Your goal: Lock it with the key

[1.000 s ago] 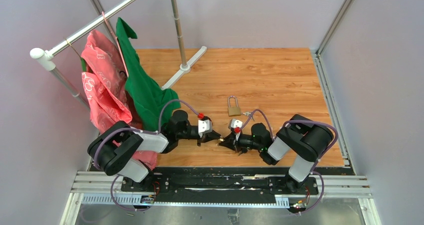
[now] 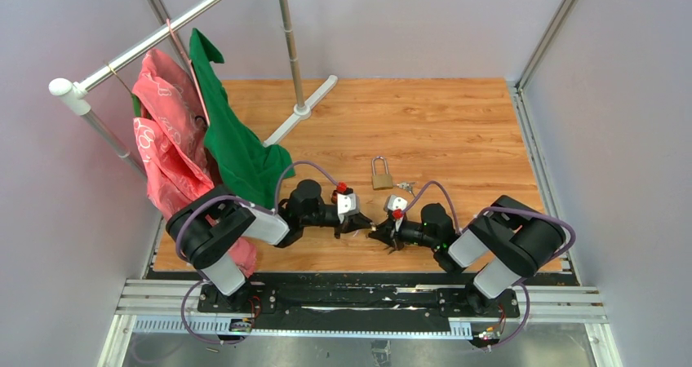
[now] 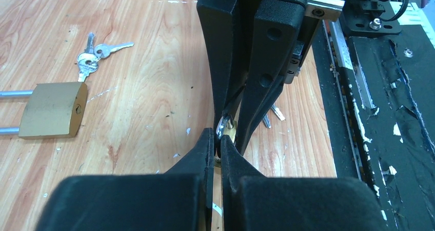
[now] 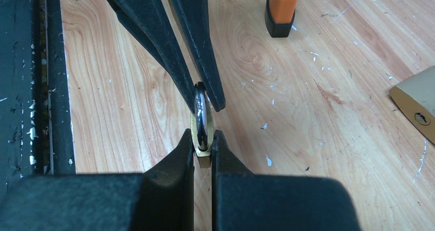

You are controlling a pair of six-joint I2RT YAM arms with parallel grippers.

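Note:
A small padlock (image 4: 204,161) with a brass body and shiny shackle sits between the tips of my right gripper, which is shut on it. My left gripper meets it from the other side, shut, its fingertips at the shackle (image 4: 202,126); whether the shackle is pinched cannot be told. In the top view the left gripper (image 2: 369,224) and right gripper (image 2: 375,227) face each other, tips almost touching. A larger brass padlock (image 2: 382,181) lies flat behind them, keys (image 2: 405,187) beside it. Its keyhole (image 3: 78,109) shows in the left wrist view.
More keys (image 3: 273,116) lie on the table beyond the right fingers. In the right wrist view an orange and black object (image 4: 281,10) appears at the top. A rack with a red garment (image 2: 167,130) and a green garment (image 2: 237,134) stands left. The back right table (image 2: 449,130) is clear.
Both grippers have shifted slightly to the right together, staying tip to tip with the small padlock between them. The large padlock has not moved.

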